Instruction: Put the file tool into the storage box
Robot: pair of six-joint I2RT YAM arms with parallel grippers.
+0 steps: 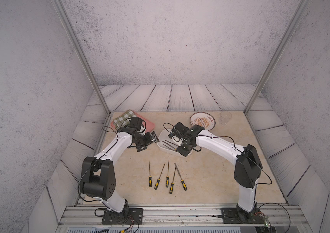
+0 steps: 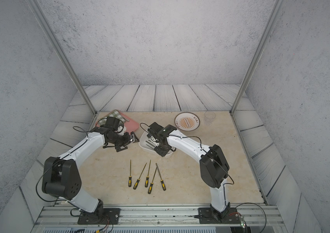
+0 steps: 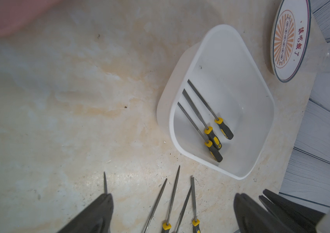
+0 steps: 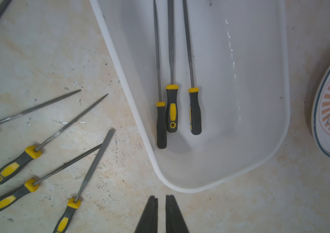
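Observation:
The white storage box [image 3: 250,116] holds three files with yellow-and-black handles. Several more files [image 4: 13,167] lie on the table in front of the box. My right gripper is over the box's near end in the top views; in its own wrist view its fingertips are close together, with nothing visible between them. My left gripper hangs left of the box, its blurred fingers wide apart with nothing held.
A pink tray [image 3: 9,15] with a checked cloth sits at the back left, behind my left arm. A patterned plate [image 1: 202,120] and a clear cup [image 1: 225,117] stand at the back right. The table's right side is mostly clear.

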